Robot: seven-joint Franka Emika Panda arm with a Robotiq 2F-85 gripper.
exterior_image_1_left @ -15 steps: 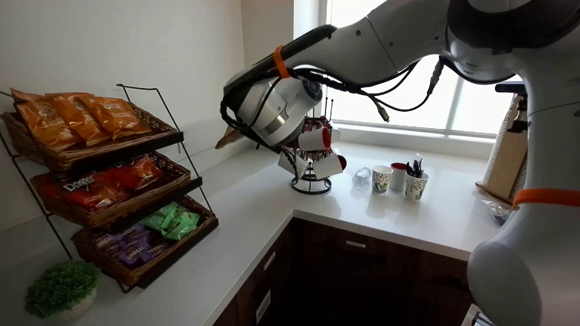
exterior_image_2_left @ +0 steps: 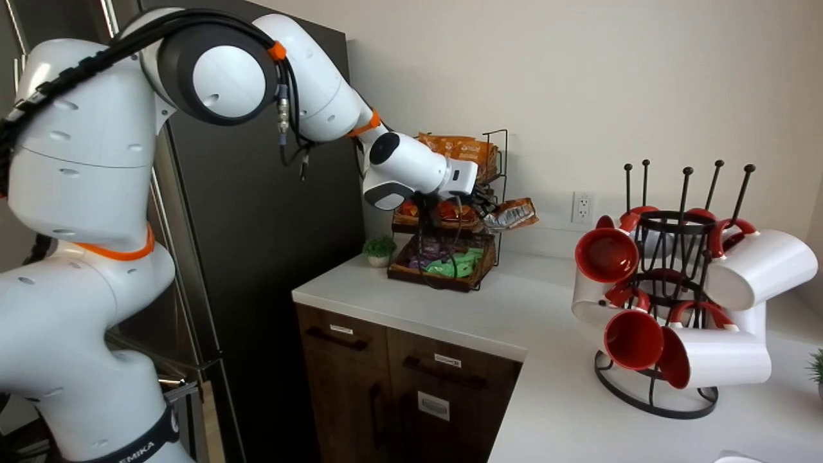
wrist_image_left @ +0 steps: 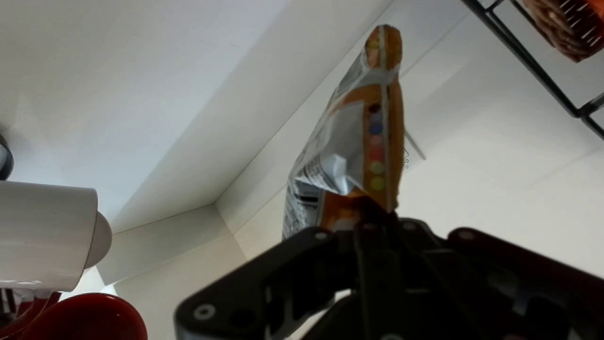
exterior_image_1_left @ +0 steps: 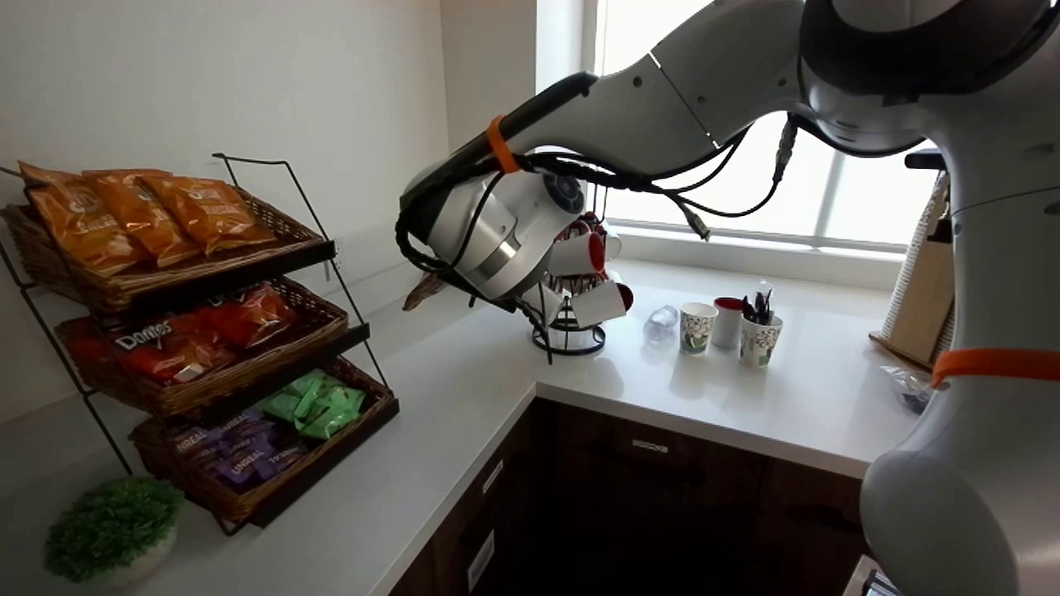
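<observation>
An orange and silver snack bag (wrist_image_left: pixel 345 147) is pinched in my gripper, whose dark fingers are shut on it. Exterior view 2 has the same bag (exterior_image_2_left: pixel 511 215) held in the air beside the snack rack, above the counter. Only a small brown-orange tip of the bag (exterior_image_1_left: pixel 425 289) shows in exterior view 1; the wrist hides most of the rest. On the rack's top basket (exterior_image_1_left: pixel 179 268) lie several similar orange bags (exterior_image_1_left: pixel 149 213).
The middle basket holds red Doritos bags (exterior_image_1_left: pixel 189 343); the bottom one has purple and green packets (exterior_image_1_left: pixel 315 401). A mug stand (exterior_image_2_left: pixel 656 401) hung with white-and-red mugs occupies the counter corner. Several cups (exterior_image_1_left: pixel 697 328) stand near the window. Counter surface (exterior_image_1_left: pixel 437 397) between rack and stand is clear.
In exterior view 1 the arm and wrist have shifted slightly left and down, and the bag's visible tip is lower. The rack and its bags have not moved.
</observation>
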